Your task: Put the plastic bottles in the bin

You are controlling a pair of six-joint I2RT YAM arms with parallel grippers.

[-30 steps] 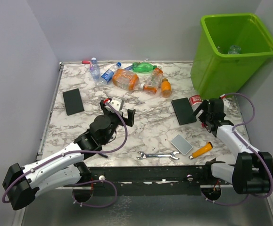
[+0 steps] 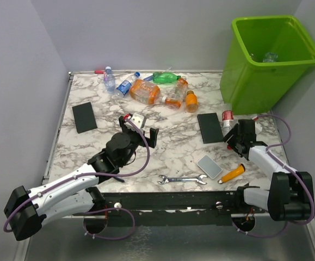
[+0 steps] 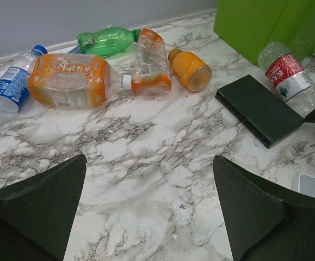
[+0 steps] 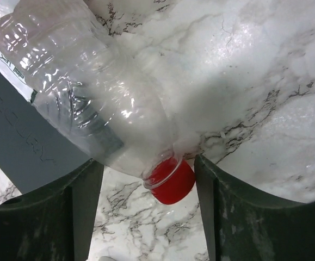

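Note:
A clear bottle with red label and red cap lies beside a dark book below the green bin. My right gripper is low over its cap end, fingertips either side of the neck and cap, partly open. My left gripper is open over the middle table, empty between its fingers. Along the back lie blue-labelled bottles, a large orange-labelled bottle, a green bottle, another orange-labelled bottle and a small orange bottle.
Two dark flat slabs lie left and right. A grey tray, a wrench and a yellow-handled tool are along the front. The centre is largely clear.
My right gripper has shifted slightly at the red-labelled bottle, which appears turned a little. The left arm has moved slightly toward the right.

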